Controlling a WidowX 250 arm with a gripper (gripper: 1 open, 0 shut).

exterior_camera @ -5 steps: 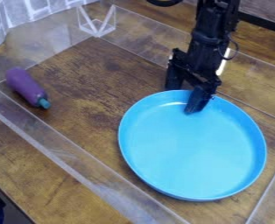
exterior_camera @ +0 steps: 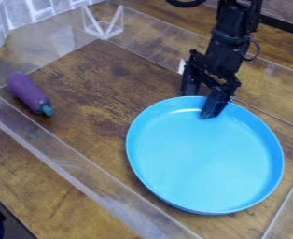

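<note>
The black gripper (exterior_camera: 212, 95) reaches down from the top to the upper rim of a large blue round tray (exterior_camera: 205, 159), its fingers low at that rim, partly over it. Whether anything is between the fingers is unclear at this size. A purple cylinder with a teal end (exterior_camera: 27, 90) lies on the wooden surface at the left.
The wooden floor (exterior_camera: 87, 159) is bare between the cylinder and the tray. A clear plastic barrier runs along the left and lower left, with a white corner area at the upper left.
The arm has shifted very slightly; the tray and purple cylinder look unmoved.
</note>
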